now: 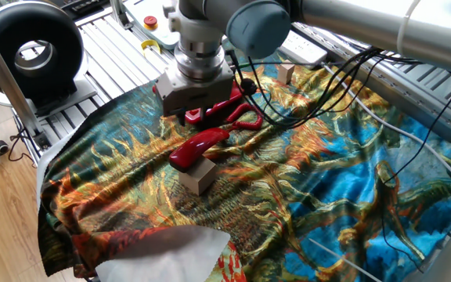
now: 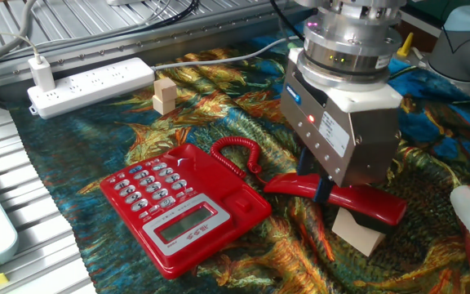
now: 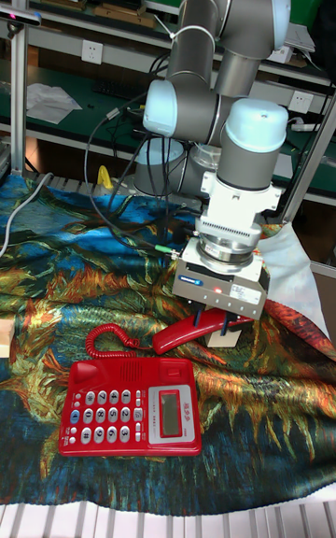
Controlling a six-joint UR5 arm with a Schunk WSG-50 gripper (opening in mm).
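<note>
A glossy red handset point(image 1: 198, 149) lies with one end propped on a small wooden block point(image 1: 200, 178), off its cradle. The red desk telephone base point(image 2: 153, 200) sits on the patterned cloth, keypad and grey display facing up. A coiled red cord point(image 2: 241, 147) runs between base and handset. My gripper point(image 3: 210, 329) points down, open, its two dark fingers apart. In exterior view 2 the fingers point(image 2: 322, 190) overlap the handset, but exterior view 1 shows the gripper body over the side nearer the phone base. No contact with the handset can be made out.
Small wooden blocks point(image 2: 164, 96) and a white power strip point(image 2: 92, 87) lie beyond the phone. Black cables point(image 1: 304, 110) hang from the arm. The cloth point(image 1: 124, 172) is wrinkled, with a pale folded corner point(image 1: 167, 254) at its near edge.
</note>
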